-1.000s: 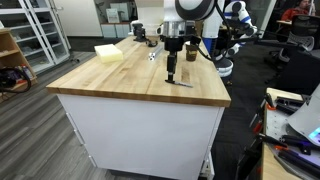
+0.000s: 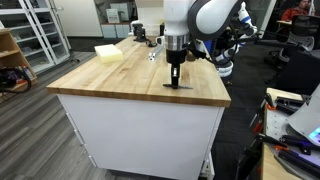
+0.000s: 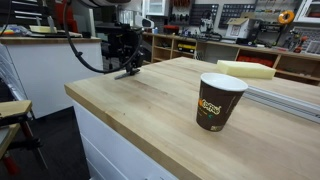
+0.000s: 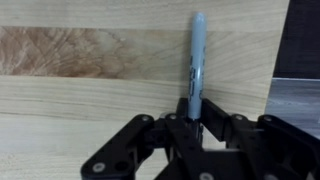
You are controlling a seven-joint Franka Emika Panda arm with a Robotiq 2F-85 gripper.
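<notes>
In the wrist view a slim, pale blue-grey stick-like tool (image 4: 197, 60) runs away from my gripper, its near end between the fingers. The fingers are shut on it. Exterior view 1 has the gripper (image 2: 175, 84) low over the front right part of the wooden worktop, with the tool (image 2: 184, 87) showing dark beside the fingertips. From the other side, in exterior view 2, my gripper (image 3: 126, 72) is at the worktop's far left end. Whether the tool touches the wood or hangs just above it, I cannot tell.
A brown and white paper cup (image 3: 218, 103) stands upright on the worktop (image 3: 160, 100), well apart from the gripper. Farther off lies a pale yellow block (image 3: 245, 70) by a metal rail (image 3: 286, 101). The worktop's left half is mostly bare in exterior view 1.
The arm has come down and its body now fills more of exterior view 1, covering the cup. The gripper has lowered slightly onto the tool and has shut on it.
</notes>
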